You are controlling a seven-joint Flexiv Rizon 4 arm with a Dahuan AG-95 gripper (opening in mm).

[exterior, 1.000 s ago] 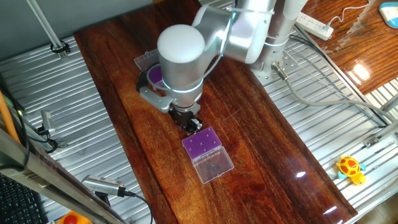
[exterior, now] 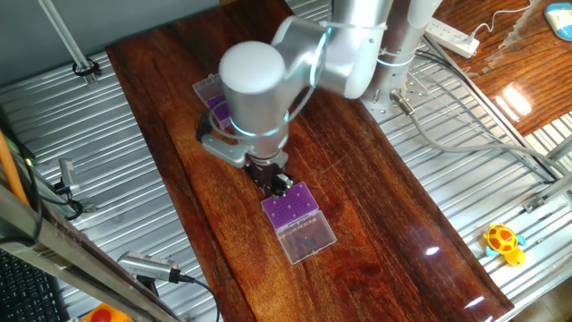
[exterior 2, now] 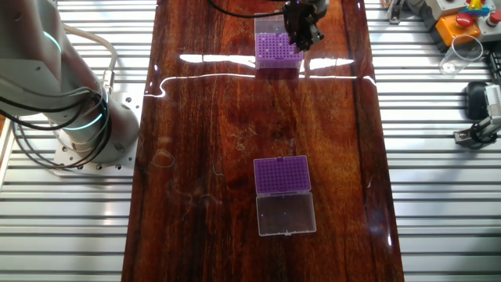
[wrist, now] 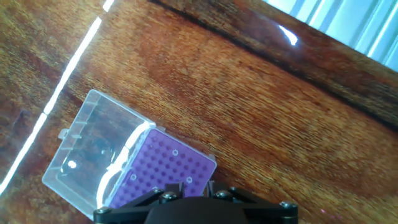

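Note:
Beside the gripper lies an open box with a purple perforated rack and a clear lid folded flat. Several small pale spots dot that rack. In the wrist view the purple rack is just beyond the gripper, whose dark fingers overlap its near corner. From the other side, the gripper hangs at the rack's edge. Whether its fingers are apart or hold something small cannot be made out. A second open box has a purple rack and clear lid.
Glossy dark wood table is clear around both boxes. A clear cup and a control box stand off the table on the slatted metal surface. A toy turtle lies beyond the table's right edge.
The gripper now sits slightly further right and lower, over the edge of the near purple rack. The boxes have not moved.

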